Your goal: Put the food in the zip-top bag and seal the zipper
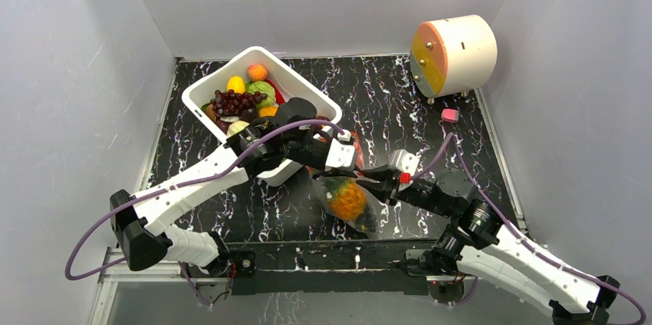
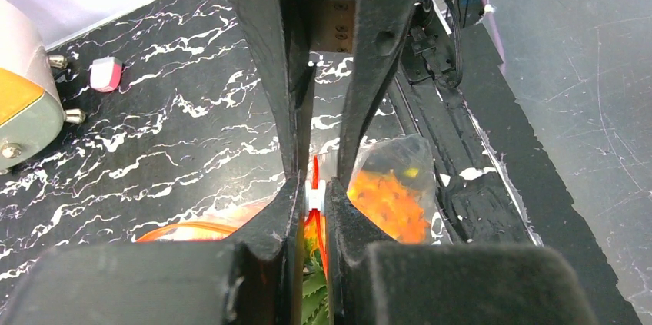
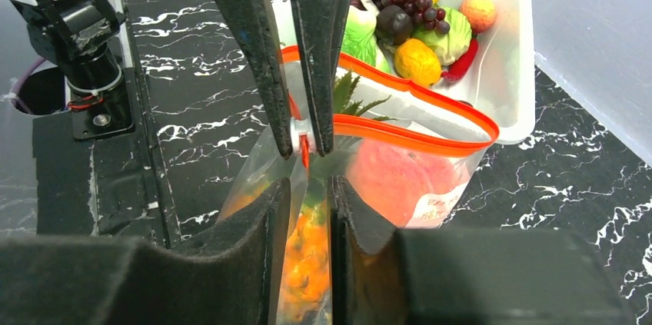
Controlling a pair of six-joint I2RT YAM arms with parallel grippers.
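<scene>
The clear zip top bag (image 1: 350, 200) hangs below both grippers, with orange food, green leaves and a pinkish item inside. In the right wrist view its orange zip (image 3: 415, 137) bows into an open loop. My left gripper is shut on the white slider (image 2: 314, 199) at one end of the zip. Facing it, my right gripper stands part open, and its fingers (image 2: 350, 140) come down on either side of the slider and the orange strip in the left wrist view. Whether they touch the bag cannot be told.
Behind the left arm is a white bin (image 1: 201, 94) with grapes, a peach, cabbage and other produce. A round drawer box (image 1: 469, 48) stands at back right, a small pink block (image 1: 450, 115) in front of it. Marble counter lies clear between bin and box.
</scene>
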